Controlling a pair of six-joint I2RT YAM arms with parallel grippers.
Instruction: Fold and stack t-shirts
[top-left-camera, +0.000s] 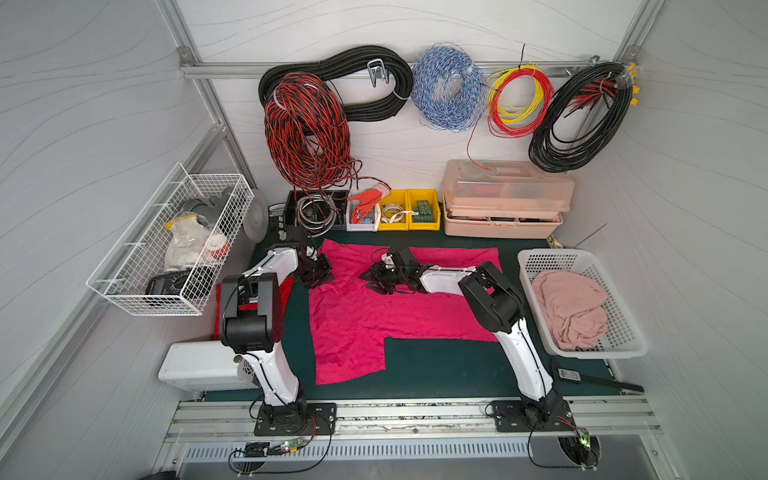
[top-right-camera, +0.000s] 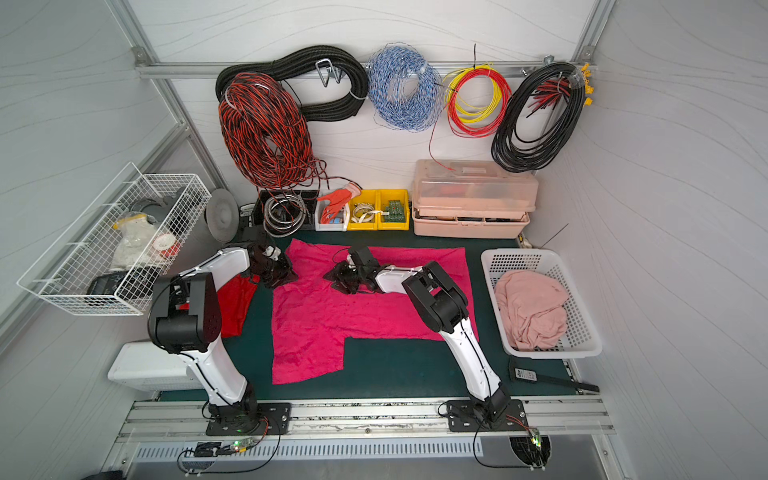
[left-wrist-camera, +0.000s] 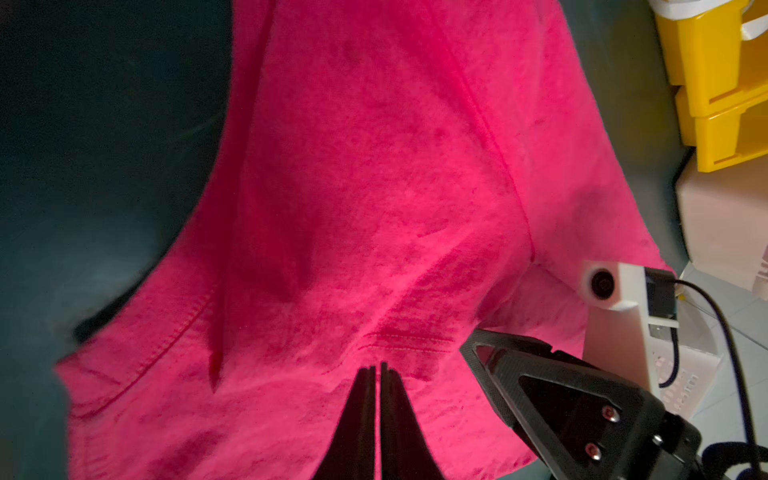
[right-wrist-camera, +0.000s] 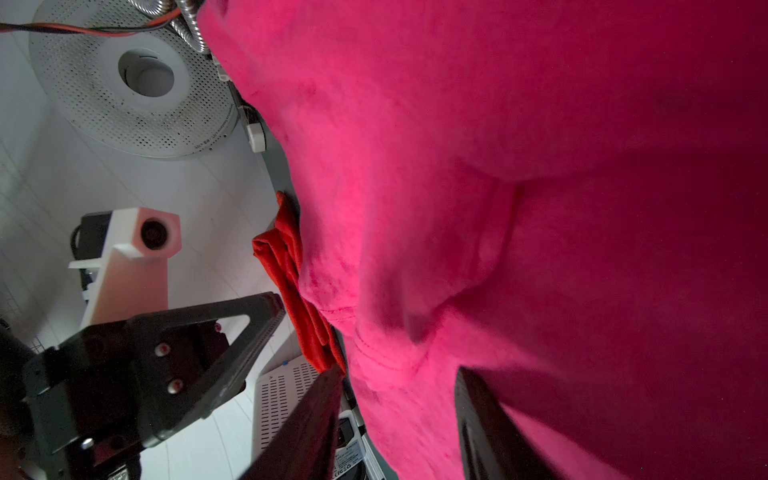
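Observation:
A bright pink t-shirt (top-left-camera: 352, 320) lies spread over the green table, one sleeve reaching toward the front edge. At its left edge my left gripper (top-left-camera: 326, 281) hangs over the cloth. In the left wrist view its fingers (left-wrist-camera: 364, 424) are together, and no cloth shows between them. My right gripper (top-left-camera: 368, 280) is above the shirt's upper middle. Its fingers (right-wrist-camera: 313, 420) stand apart over a raised fold of pink fabric, with nothing clearly gripped. A red folded cloth (top-right-camera: 237, 305) lies left of the shirt, partly hidden by the left arm.
To the right stands a white basket (top-left-camera: 628, 340) holding a crumpled light-pink garment (top-left-camera: 569, 308). Yellow bins (top-left-camera: 422, 220) and a pink toolbox (top-left-camera: 504, 228) line the back. A wire rack (top-left-camera: 120, 300) juts in at left. Bare table shows at front centre.

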